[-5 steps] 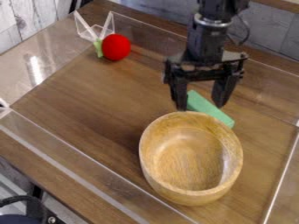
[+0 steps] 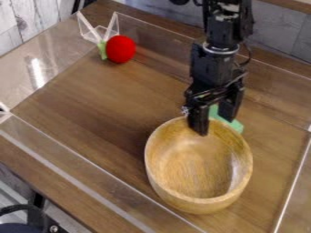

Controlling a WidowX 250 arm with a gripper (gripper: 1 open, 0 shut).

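The black robot gripper point(image 2: 199, 109) hangs over the back rim of a large wooden bowl point(image 2: 166, 187), its fingers pointing down. The bowl is empty as far as it shows. A green flat object point(image 2: 231, 123) lies on the table behind the bowl at the right, partly hidden by the gripper. Whether the fingers are open or shut, and whether anything is between them, is hard to tell.
A red ball point(image 2: 120, 49) sits at the back left beside a whitish wire-like item point(image 2: 97, 35). The left and middle of the wooden table point(image 2: 73, 109) are otherwise clear. A wall stands behind, and the table edges are at left and right.
The gripper has turned and drawn narrower in view, shifting slightly left and down toward the bowl's back rim. The bowl and the green object look unmoved.
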